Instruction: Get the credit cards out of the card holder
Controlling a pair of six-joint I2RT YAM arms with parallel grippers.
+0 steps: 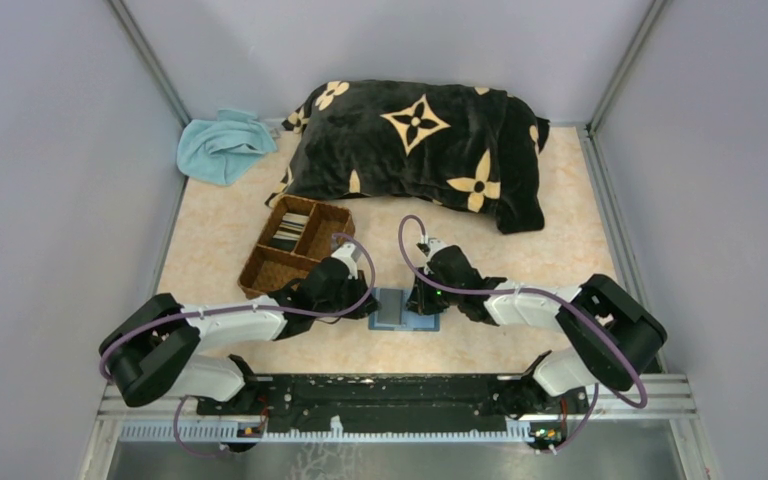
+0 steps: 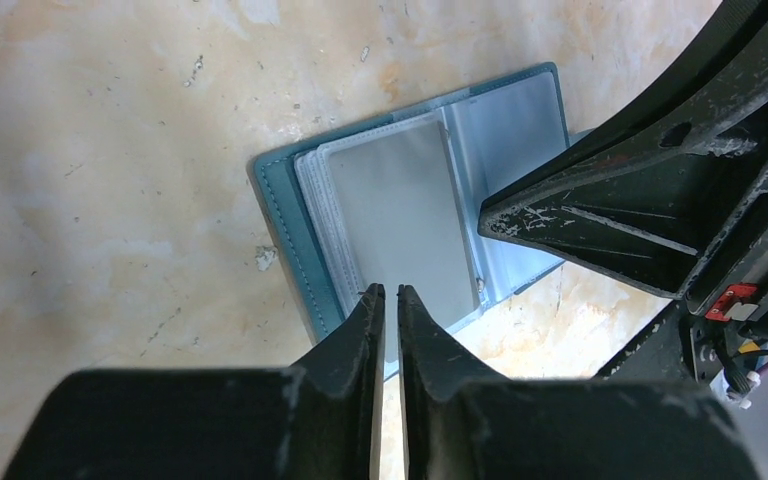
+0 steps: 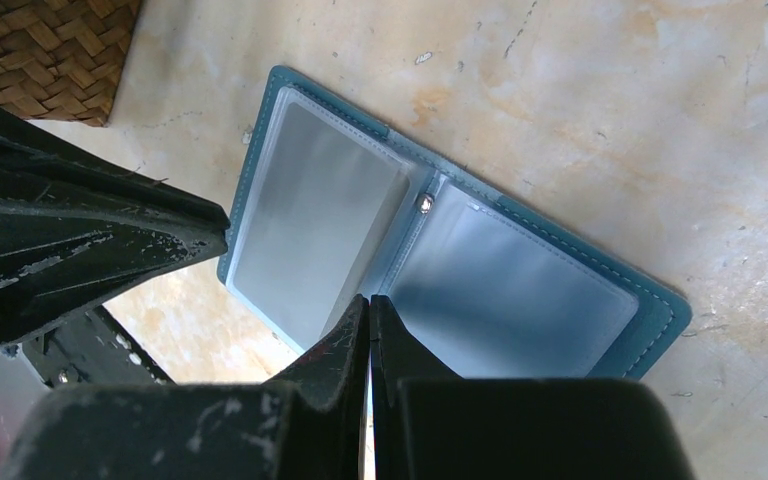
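A blue card holder (image 1: 390, 325) lies spread open on the table between my arms. Its left half carries a stack of translucent sleeves (image 2: 390, 210); the right half is a clear pocket (image 3: 520, 290). I cannot tell whether a card is inside them. Over the near edge of the sleeve stack, my left gripper is slightly open, a narrow empty gap between its fingertips. My right gripper is shut by the middle fold, and nothing shows between its fingers. Whether either gripper touches the holder is unclear.
Left of the holder stands a woven basket (image 1: 260, 245) with compartments, one containing several thin upright items (image 1: 289, 230). A dark patterned cushion (image 1: 380, 140) fills the back, with a turquoise cloth (image 1: 222, 148) at back left. The table right of the holder's far side is clear.
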